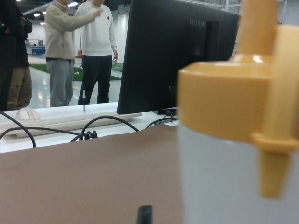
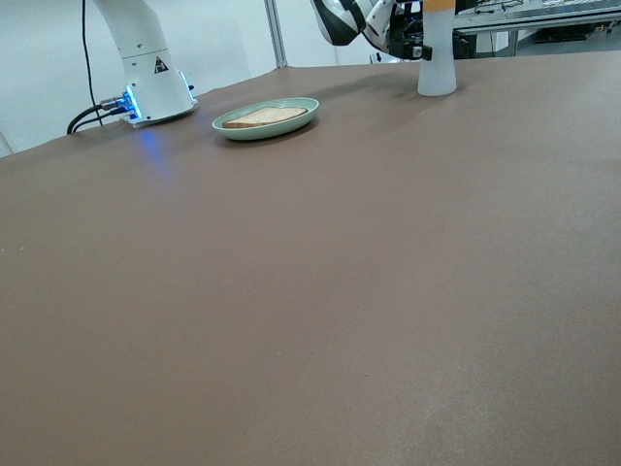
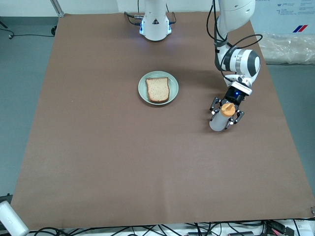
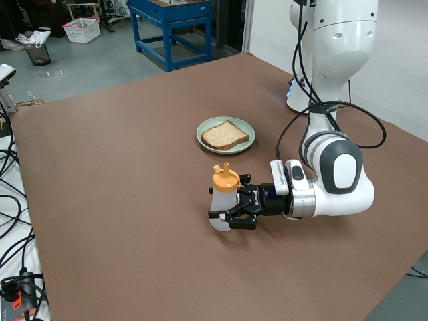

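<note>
A squeeze bottle (image 3: 217, 121) with an orange cap (image 4: 225, 178) stands on the brown table at the right in the left view, with my gripper (image 3: 226, 115) around it. The fingers look slightly apart from it now, so the gripper appears open. In the wrist view the bottle (image 1: 224, 182) fills the right side, very close. A pale green plate (image 3: 142, 88) holding a slice of bread (image 3: 157, 89) lies left of and behind the bottle, also seen in the top view (image 2: 268, 117).
The brown table (image 3: 147, 162) is largely bare. My own white arm's base (image 3: 155, 27) stands at the back. Cables run along the near edge. A monitor (image 1: 154, 51) and people are beyond the table in the wrist view.
</note>
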